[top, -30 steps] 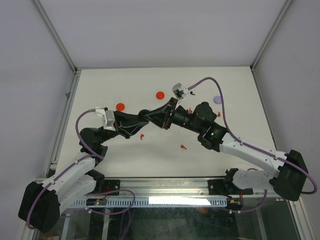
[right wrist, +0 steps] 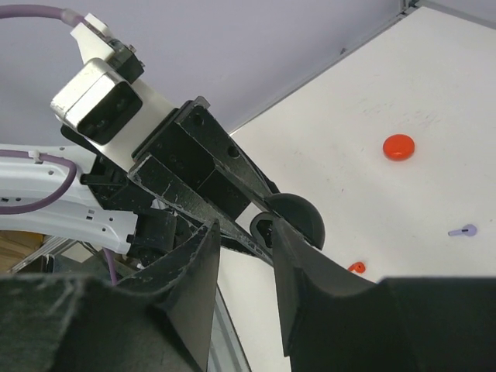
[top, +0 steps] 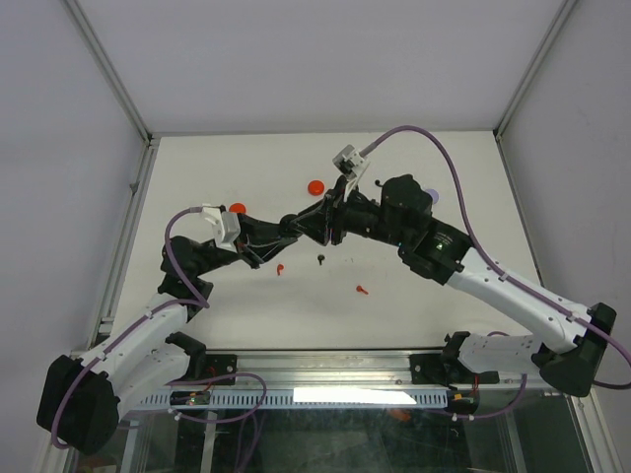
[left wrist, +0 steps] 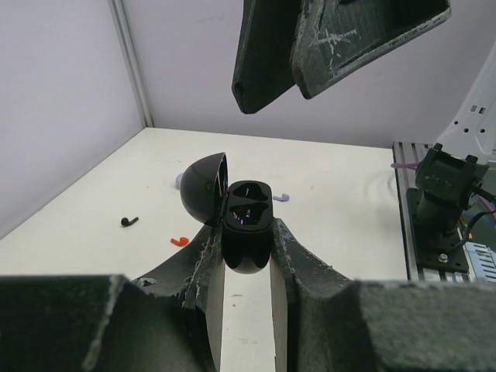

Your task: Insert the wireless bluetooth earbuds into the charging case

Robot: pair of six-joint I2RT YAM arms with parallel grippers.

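Above the middle of the white table (top: 217,305) my left gripper is shut on the black earbud case (left wrist: 246,248), whose lid (left wrist: 203,190) is open, with dark hollows visible inside. My right gripper (top: 325,222) is beside the case; in the left wrist view its fingers (left wrist: 333,46) hang above the case, apart from it. In the right wrist view those fingertips are partly open, and nothing is between them.
Red discs (top: 315,187), a lilac disc (top: 431,196) and several small red, black and lilac pieces lie spread on the table. The white arms reach in from both front corners.
My right arm has risen toward the top camera, appearing larger, and shifted slightly right. My left gripper with the case has moved slightly right in the top view.
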